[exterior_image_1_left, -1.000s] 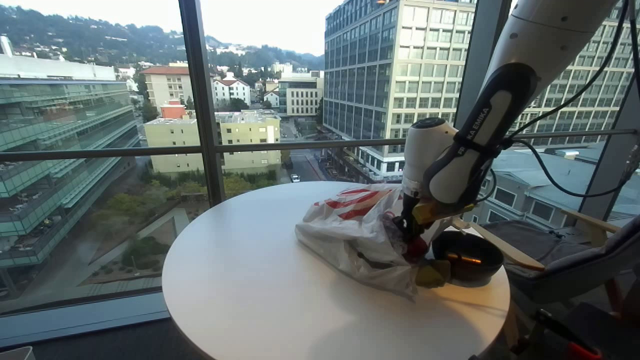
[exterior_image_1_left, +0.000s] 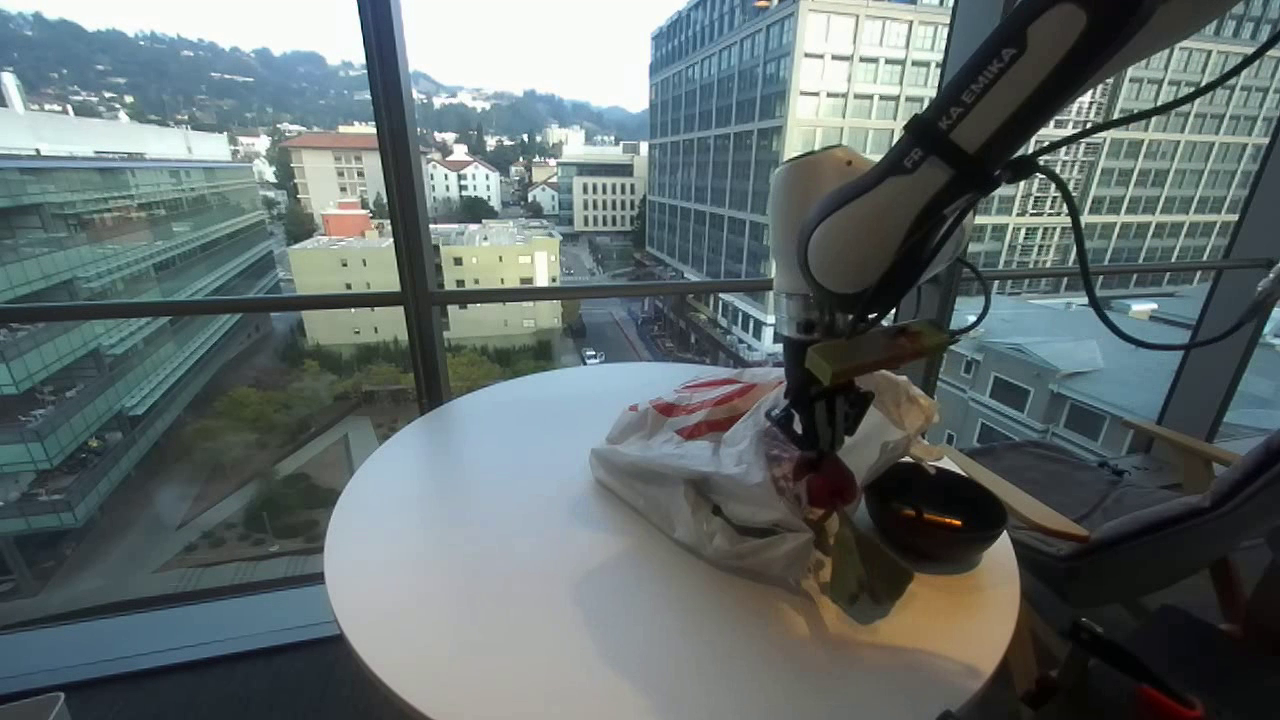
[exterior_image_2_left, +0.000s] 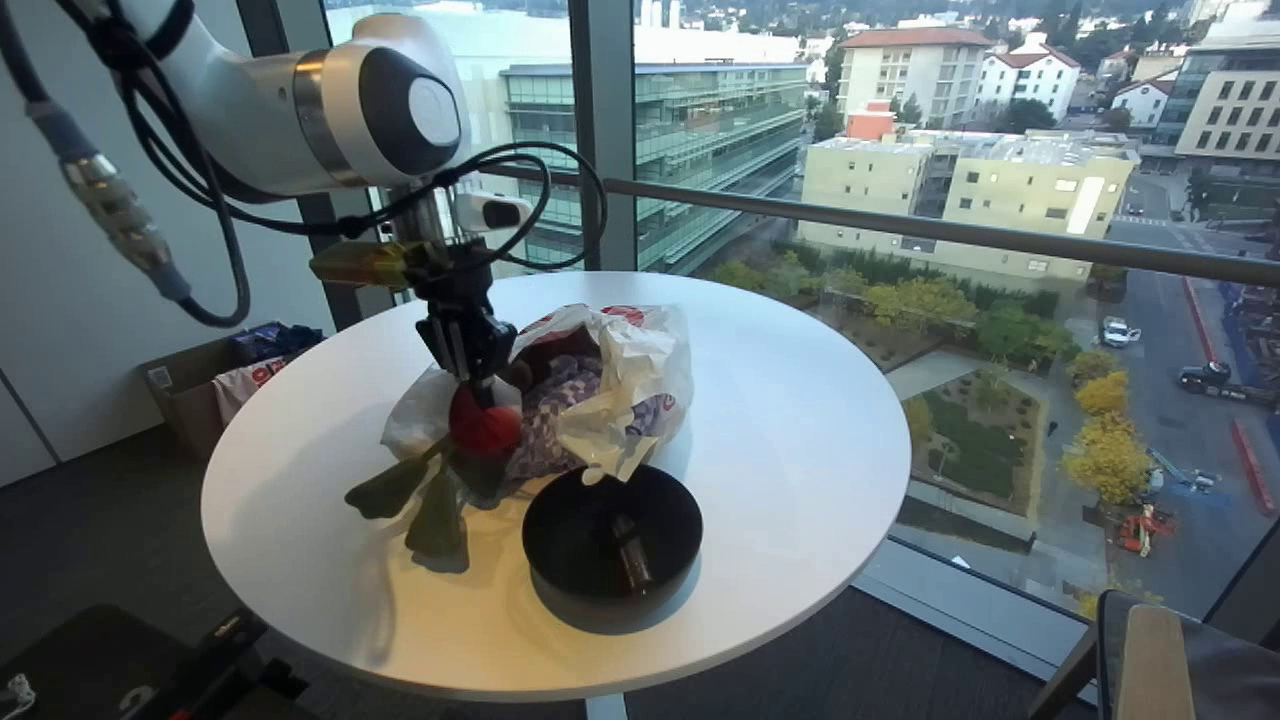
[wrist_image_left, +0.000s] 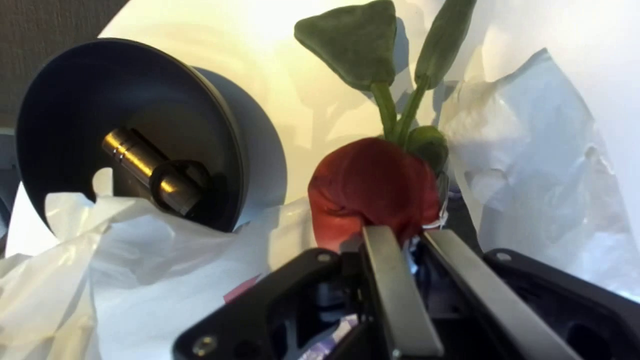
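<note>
My gripper is shut on the near edge of a red plush vegetable (wrist_image_left: 378, 186) with green fabric leaves (wrist_image_left: 360, 48). In exterior view 2 the red plush (exterior_image_2_left: 485, 422) is just below my fingertips, at the mouth of a white plastic bag (exterior_image_2_left: 642, 360), and its leaves (exterior_image_2_left: 438, 516) hang down toward the table. A patterned purple item (exterior_image_2_left: 564, 414) shows inside the bag. Right beside the plush is a black bowl (exterior_image_2_left: 612, 540), holding a dark cylinder with a loop (wrist_image_left: 153, 171). What else may be caught between my fingers is hard to make out.
The bag's crumpled rim (wrist_image_left: 162, 252) overlaps one edge of the bowl. The round white table (exterior_image_1_left: 480, 564) is bare on its left side in exterior view 1. A chair (exterior_image_1_left: 1140, 516) stands close by on the right.
My arm has risen and straightened from a tilted pose, shifting left in exterior view 1. The red plush has come up slightly, its leaves now drooping lower and the bag's torn edge lifting.
</note>
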